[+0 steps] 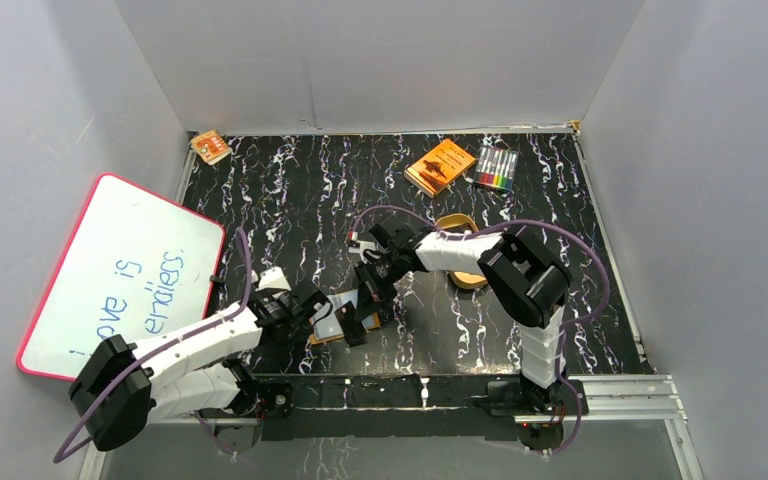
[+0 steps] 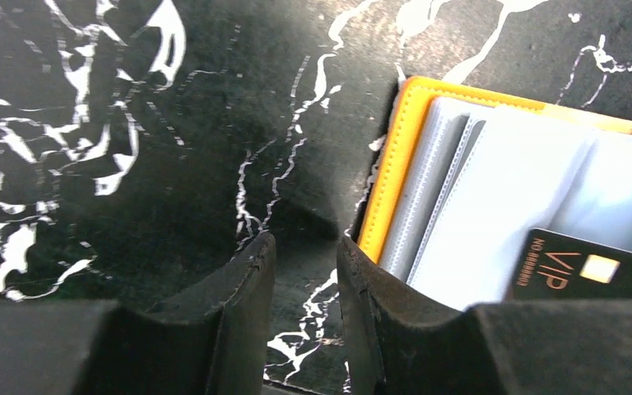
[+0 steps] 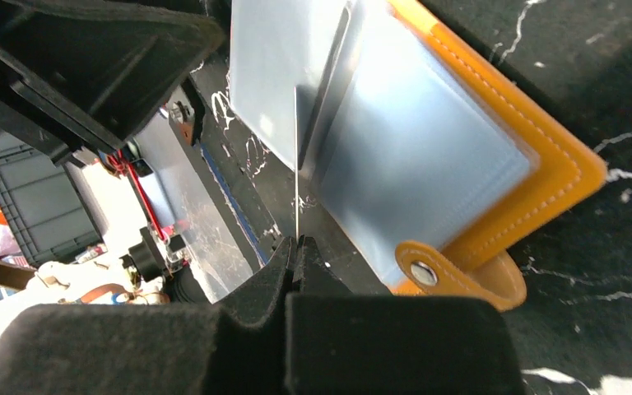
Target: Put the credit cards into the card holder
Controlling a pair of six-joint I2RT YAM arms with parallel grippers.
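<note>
The open card holder (image 1: 332,306), orange-edged with clear pages, lies at the front of the table. My right gripper is shut on a black card (image 3: 298,164), seen edge-on in the right wrist view and held over the pages. Lettering reading VIP shows on this black card (image 2: 588,267) in the left wrist view. At the left end of the holder (image 2: 388,177), my left gripper is open by a narrow gap, with only bare table visible between its fingers. Whether the card touches a page cannot be told.
A yellow bowl (image 1: 470,281) sits partly under the right arm. Farther back lie an orange book (image 1: 440,166) and a set of coloured pens (image 1: 496,168). A whiteboard (image 1: 125,275) leans at the left. The middle back of the table is free.
</note>
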